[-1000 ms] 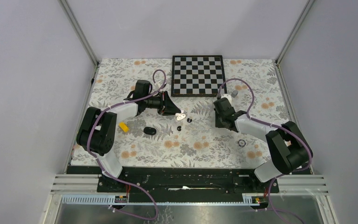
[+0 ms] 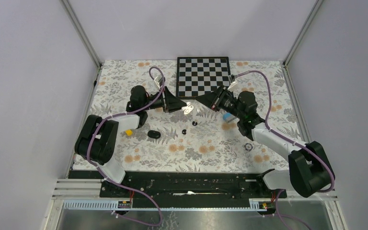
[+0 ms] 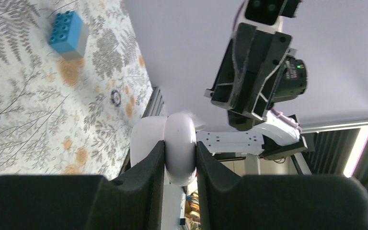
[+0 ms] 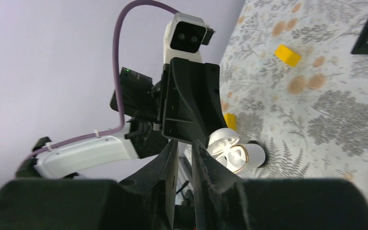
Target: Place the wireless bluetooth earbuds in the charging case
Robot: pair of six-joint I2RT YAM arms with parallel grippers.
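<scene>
My left gripper (image 2: 184, 108) is shut on the white charging case (image 3: 179, 148), held above the table with its lid (image 4: 223, 136) open. Empty hollows face my right wrist view. Two small black earbuds (image 2: 194, 123) lie apart on the table just below the case in the top view. Pointing at the case from the right is my right gripper. Its fingers (image 4: 202, 167) stand close together with a narrow gap. Some white shows through that gap, and whether anything is held there is unclear.
A chessboard (image 2: 203, 77) lies at the back. On the left are a black oval object (image 2: 154, 134) and a yellow block (image 2: 129, 132). Beneath the right arm sits a blue block (image 3: 68, 34), with a small round disc (image 2: 248, 146) nearer the front. Front-centre table is clear.
My right arm has risen and turned its gripper toward the case, uncovering the blue block. The left gripper has shifted slightly, still holding the case. The earbuds have stayed put.
</scene>
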